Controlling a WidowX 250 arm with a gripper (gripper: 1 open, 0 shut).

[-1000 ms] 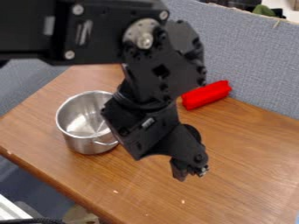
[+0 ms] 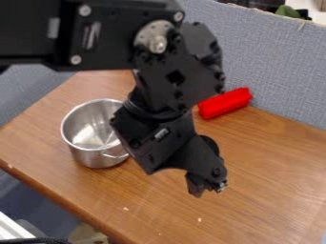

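Note:
The black robot arm fills the upper middle of the view, its gripper (image 2: 208, 181) hanging over the wooden table. The gripper is open, with nothing seen between its fingers, though they are seen mostly from behind. A steel pot (image 2: 79, 129) with a wire handle stands left of the gripper, partly behind the arm. A red cylindrical object (image 2: 227, 102) lies behind the gripper, near the back of the table.
The wooden table (image 2: 261, 195) is clear at the right and front. A grey padded panel (image 2: 280, 57) runs along the back. The table's left edge drops to a dark floor, with a white object at the bottom left corner.

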